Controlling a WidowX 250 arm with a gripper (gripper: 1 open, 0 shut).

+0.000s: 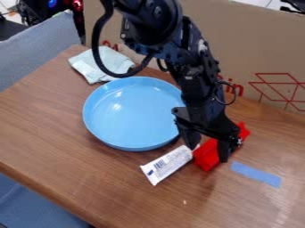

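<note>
My black gripper (209,144) is low over a red box-like object (236,140) on the wooden table, its fingers open, one on the near-left side beside the red object and the other over its right part. A white tube (165,166) with printing lies just left of the red object. A blue plate (125,116) sits left of the gripper. Whether the fingers touch the red object is hard to tell.
A folded pale cloth (95,62) lies at the back left. A blue strip (256,175) lies right of the red object. A cardboard panel (268,62) stands along the back. The table's front left is clear.
</note>
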